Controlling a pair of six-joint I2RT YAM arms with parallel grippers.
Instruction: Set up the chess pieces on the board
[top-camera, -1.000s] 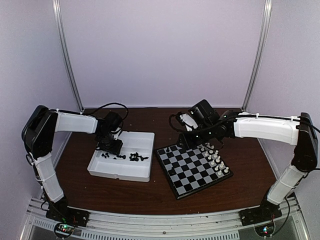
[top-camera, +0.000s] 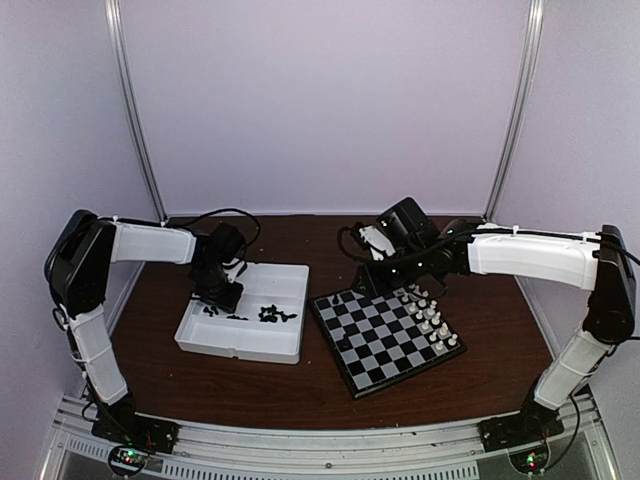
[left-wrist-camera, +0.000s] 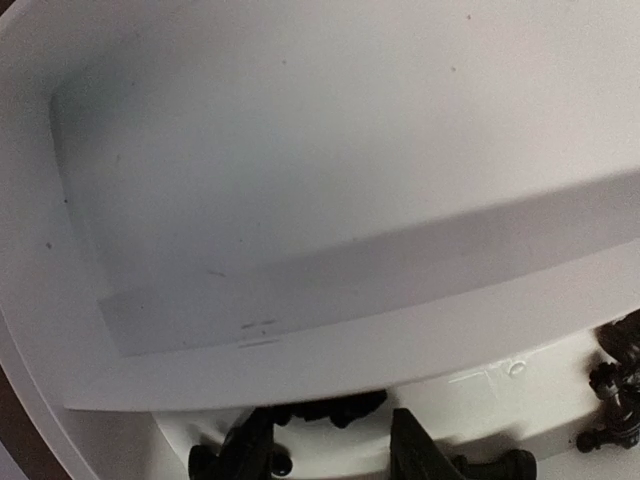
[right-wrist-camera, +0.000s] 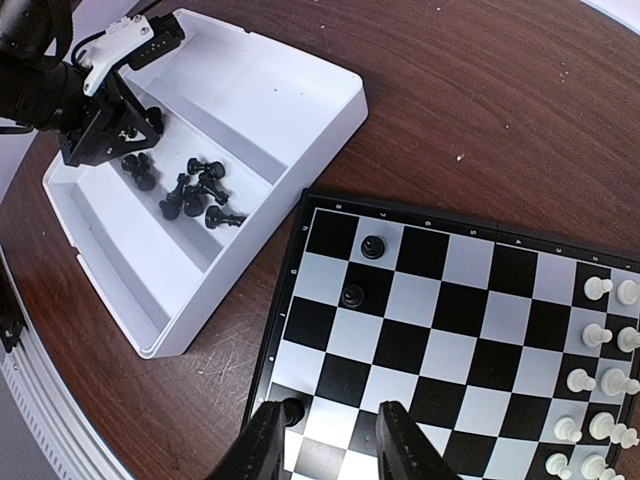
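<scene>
Inside the white tray (top-camera: 265, 350), my left gripper points down among black chess pieces. Its fingers stand apart, with a dark piece (left-wrist-camera: 345, 408) showing just beyond the gap; one more black piece (left-wrist-camera: 500, 467) lies beside the right finger. My right gripper hangs open and empty over the left side of the chessboard (right-wrist-camera: 440, 300). Three black pieces show upright on the board: one at the corner end (right-wrist-camera: 373, 247), a second beside it (right-wrist-camera: 352, 295), and a third (right-wrist-camera: 293, 411) near my right gripper's left finger. White pieces (right-wrist-camera: 580, 380) fill the opposite side.
A heap of several black pieces (right-wrist-camera: 205, 190) lies in the tray's middle section. Raised dividers split the tray, and its wall (right-wrist-camera: 270, 225) stands close to the board's edge. Bare brown table (right-wrist-camera: 480, 110) extends behind the board.
The left gripper has shifted only slightly inside the tray, and a black piece near its tips lies a little differently. The right arm and the board look unchanged.
</scene>
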